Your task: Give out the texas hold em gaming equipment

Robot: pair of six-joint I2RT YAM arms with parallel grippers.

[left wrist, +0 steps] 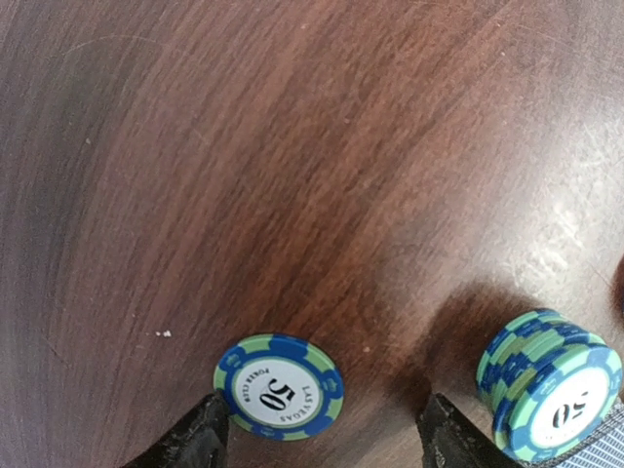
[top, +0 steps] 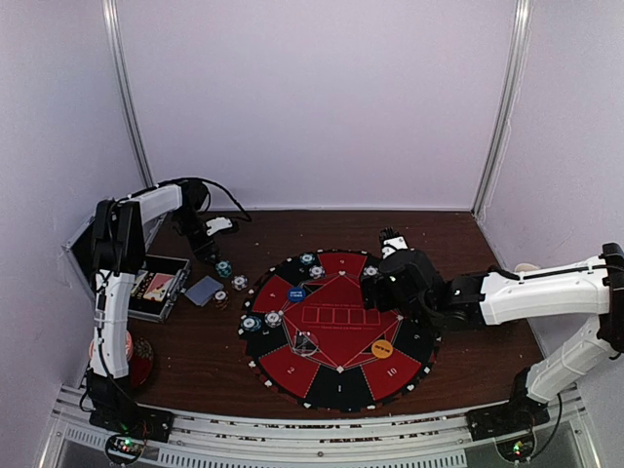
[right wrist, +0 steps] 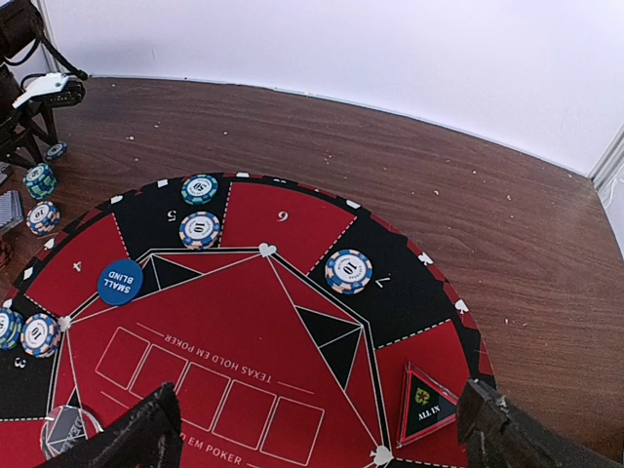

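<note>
In the left wrist view a single blue-green 50 chip (left wrist: 278,387) lies flat on the table. My open left gripper is low over it, one finger close by the chip's near-left edge and the gap wide to the other. A stack of 50 chips (left wrist: 551,385) stands just outside the other finger. My right gripper hangs open over the red and black poker mat (right wrist: 283,336), nothing between its fingers. On the mat are a 50 chip (right wrist: 200,188), 10 chips (right wrist: 199,230), another 10 chip stack (right wrist: 348,271) and the blue small blind disc (right wrist: 120,282).
An open case (top: 156,288) sits at the far left, with a blue card deck (top: 203,291) beside it. The triangular all-in marker (right wrist: 426,406) and an orange disc (top: 382,348) lie on the mat. Bare table runs behind the mat.
</note>
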